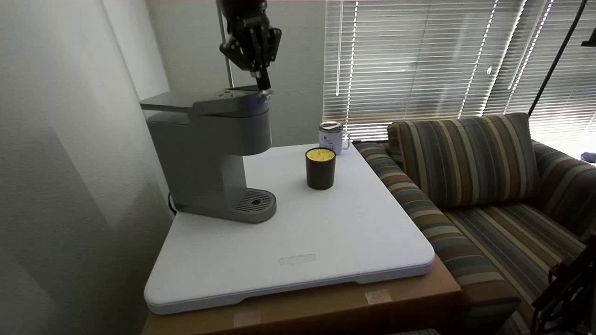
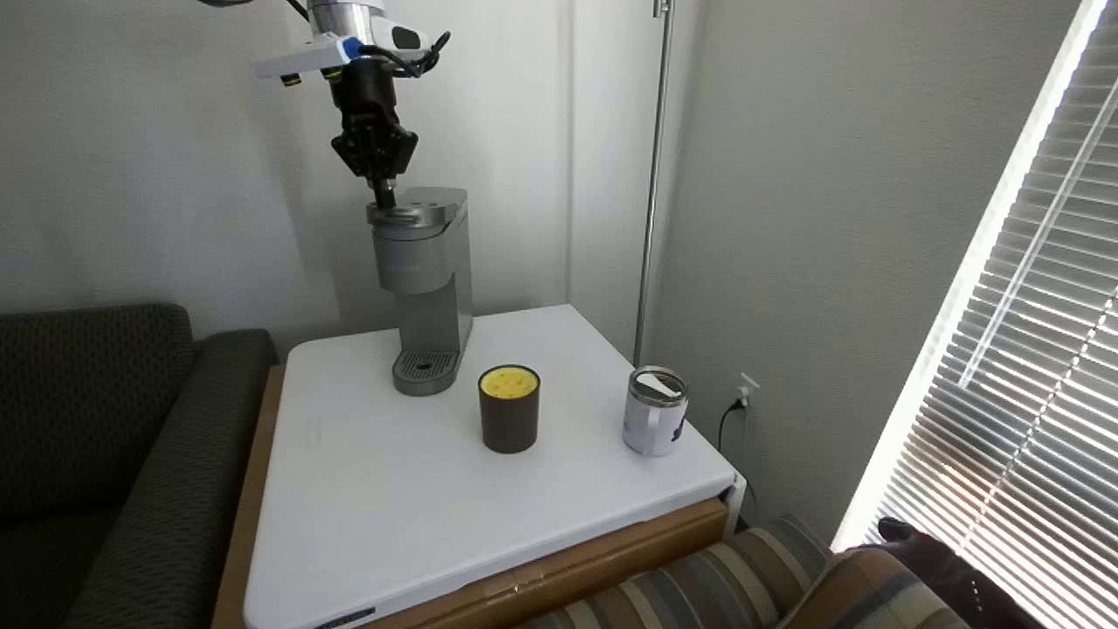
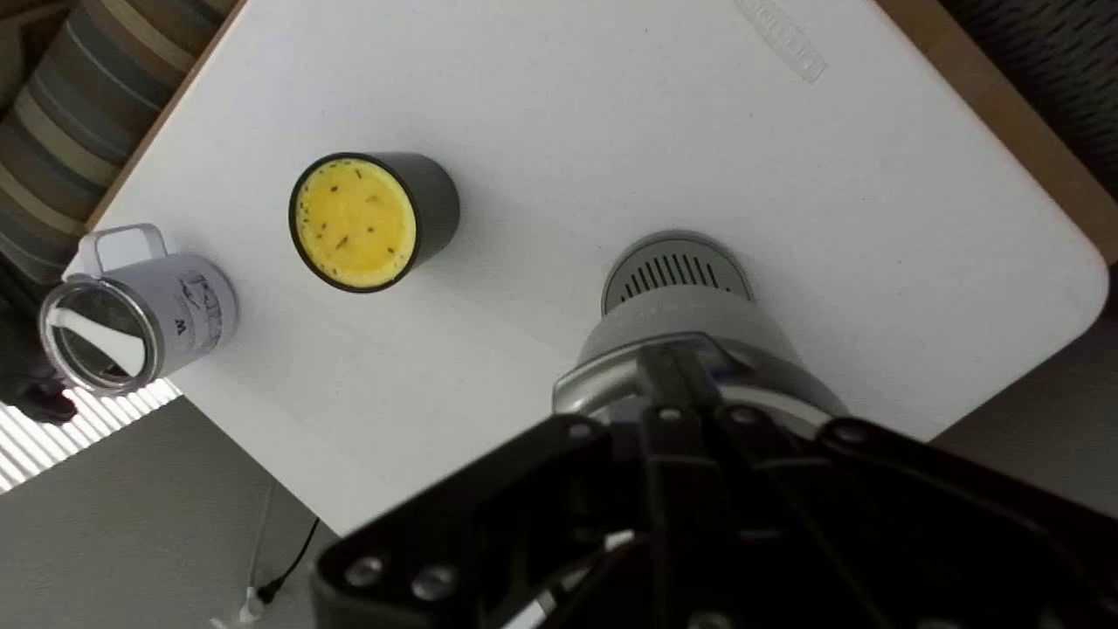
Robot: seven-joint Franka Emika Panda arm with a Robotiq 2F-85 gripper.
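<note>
A grey pod coffee maker (image 1: 201, 150) stands upright on the white table, its lid (image 1: 229, 104) lying down level on the brew head. My gripper (image 1: 264, 86) points downward at the front of that lid, its fingertips touching or almost touching the lid's front handle. In exterior view 2, the gripper (image 2: 384, 199) is over the front rim of the coffee maker (image 2: 424, 273). The wrist view has the gripper shut, fingers side by side above the silver lid handle (image 3: 597, 383), with nothing showing between them. The drip tray (image 3: 676, 264) holds no cup.
A dark candle jar with yellow wax (image 2: 510, 409) stands on the table (image 2: 367, 503) to the side of the machine. Beyond it is a white lidded mug (image 2: 655, 411). A striped armchair (image 1: 463, 162) adjoins the table. The table's front half is clear.
</note>
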